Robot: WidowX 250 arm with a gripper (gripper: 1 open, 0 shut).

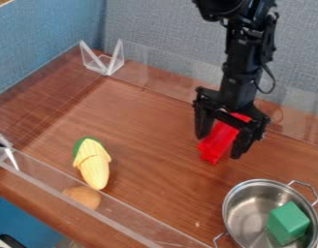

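My black gripper [227, 122] is lowered at the centre right, open around a red block [216, 145] on the wooden table [139, 126]; whether the fingers touch it I cannot tell, and they hide part of it.
A silver pot [247, 203] with a green block [287, 224] inside stands at the front right. A toy corn [94, 167] and a brown egg-shaped object [82, 196] lie at the front left. Clear panels edge the table. The middle left is clear.
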